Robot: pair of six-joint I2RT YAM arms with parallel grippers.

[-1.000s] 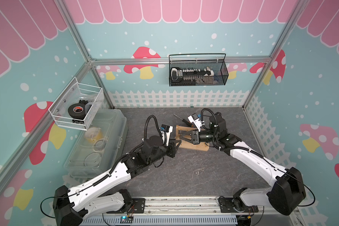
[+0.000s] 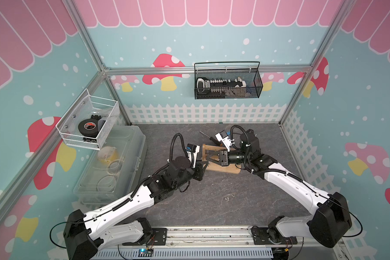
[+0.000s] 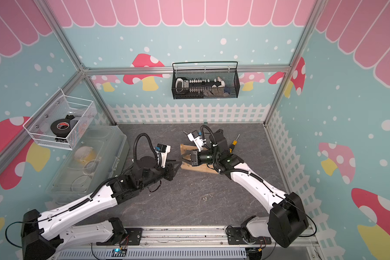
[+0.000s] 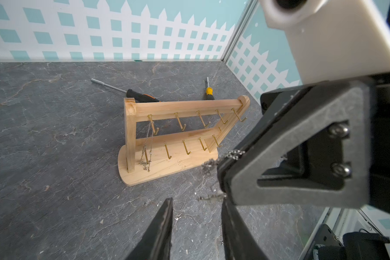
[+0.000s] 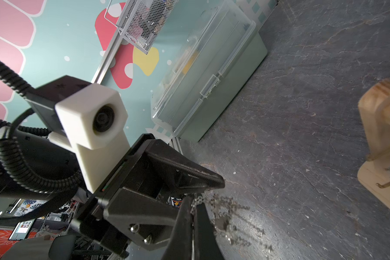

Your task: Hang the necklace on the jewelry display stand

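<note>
The wooden display stand (image 4: 183, 110) stands behind both grippers, a chain (image 4: 149, 147) hanging at its left end. My right gripper is shut on a silver necklace (image 5: 225, 216), whose chain dangles blurred beside the fingertips. My left gripper is part open, with a gap between its fingers, just below and beside the right gripper's tip in the left wrist view. Whether any chain passes between the left fingers is hard to tell. In both top views the two grippers meet in front of the stand, partly hiding it.
Screwdrivers (image 4: 140, 97) lie behind the stand. A clear-lidded storage box (image 2: 108, 169) fills the left side below a white wire basket (image 2: 86, 121). The front middle of the table (image 2: 221, 208) is mostly clear, with small bits of chain (image 3: 207, 197) on it.
The left arm has shifted slightly to the right since a second ago. The right arm shows no visible movement.
</note>
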